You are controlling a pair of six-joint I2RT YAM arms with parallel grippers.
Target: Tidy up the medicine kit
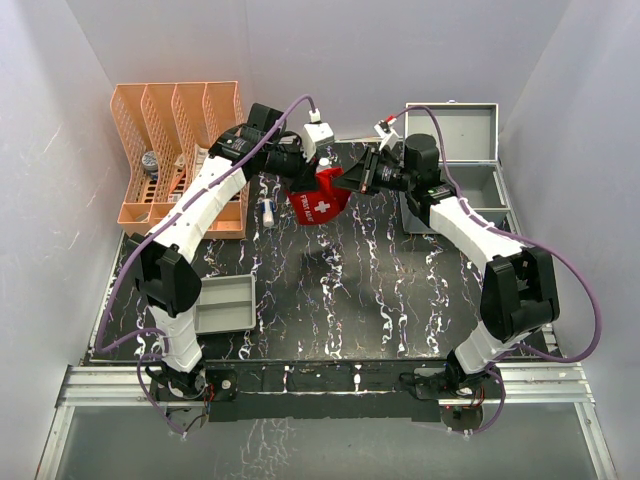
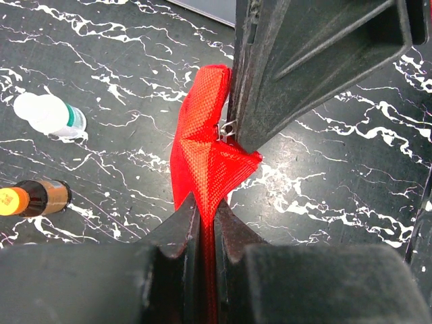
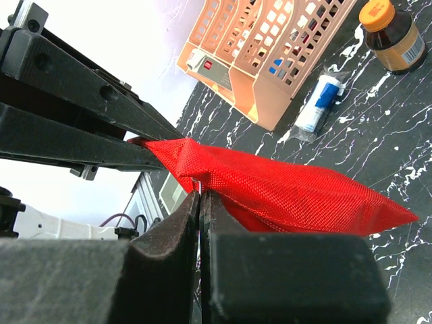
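Observation:
A red first-aid pouch with a white cross hangs above the table between both arms. My left gripper is shut on one end of it, the red cloth pinched between its fingers. My right gripper is shut at the pouch's edge. A small metal zipper pull shows right at its fingertips; the same zipper pull appears beside the right fingers in the left wrist view. Whether the zipper is open cannot be made out.
An orange divided rack stands at the back left, a grey tray at front left. An open grey case sits at right behind my right arm. A brown bottle and a white bottle stand near the pouch. The front middle is clear.

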